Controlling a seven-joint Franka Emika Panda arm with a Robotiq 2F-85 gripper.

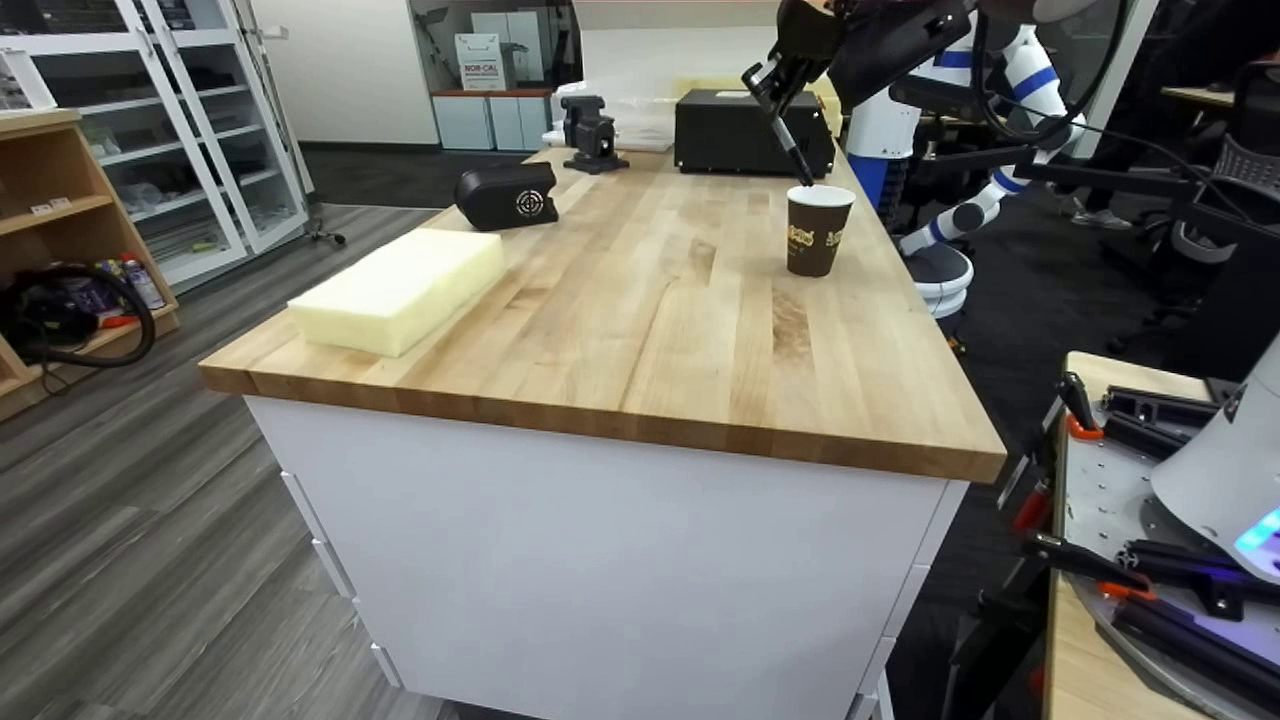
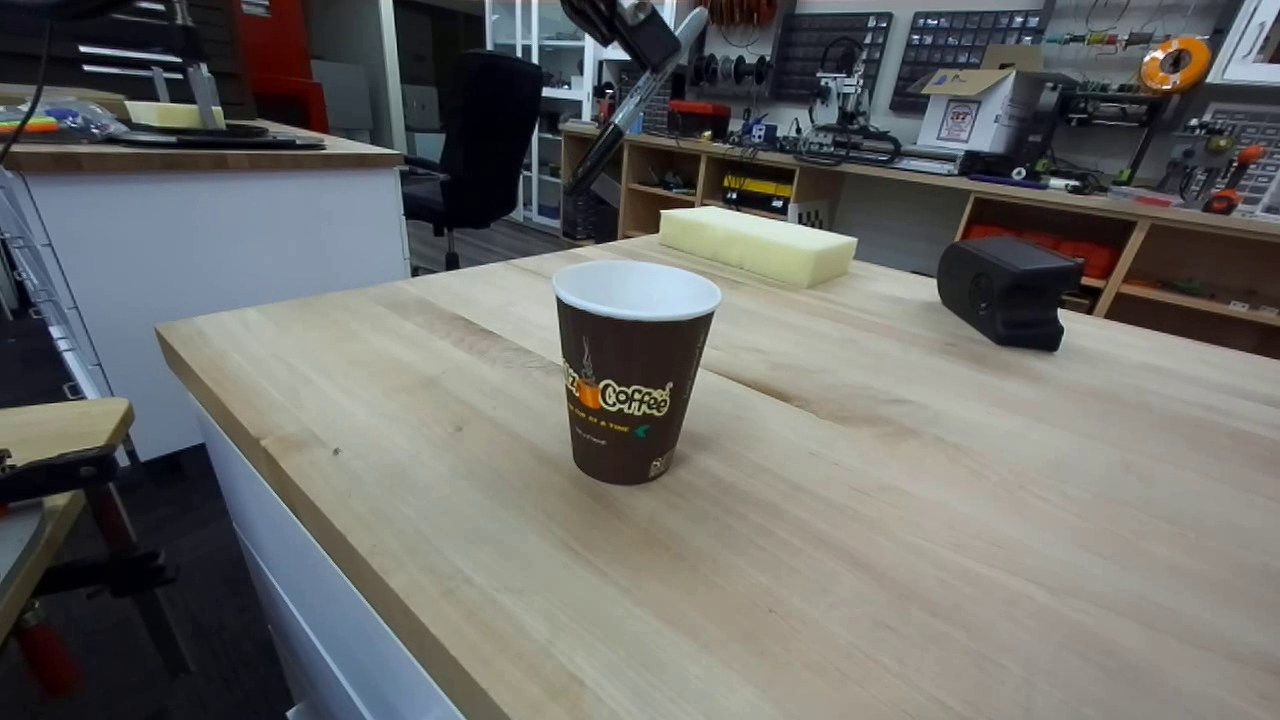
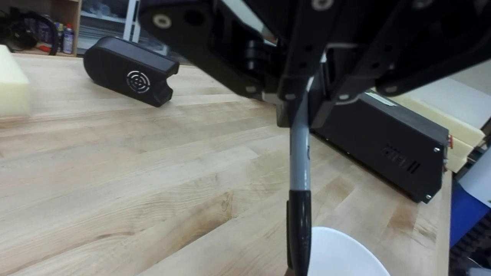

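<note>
A grey marker with a black cap (image 3: pixel 300 225) is pinched between the fingers of my gripper, which is shut on it. The marker slants with its capped end downward; in exterior view 2 the marker (image 2: pixel 626 118) hangs above and behind the cup's rim. A brown paper coffee cup (image 2: pixel 630 390) stands upright on the wooden table, its white inside (image 3: pixel 343 257) partly showing in the wrist view. In exterior view 1 the marker's lower end (image 1: pixel 792 154) is close to the far side of the cup's mouth (image 1: pixel 821 196); whether it touches cannot be told.
A pale yellow foam block (image 1: pixel 402 288) and a black moulded device (image 1: pixel 506 196) lie to the left in exterior view 1. A black box (image 1: pixel 750 134) stands behind the cup. The cup is near the table's right edge, and the middle is clear.
</note>
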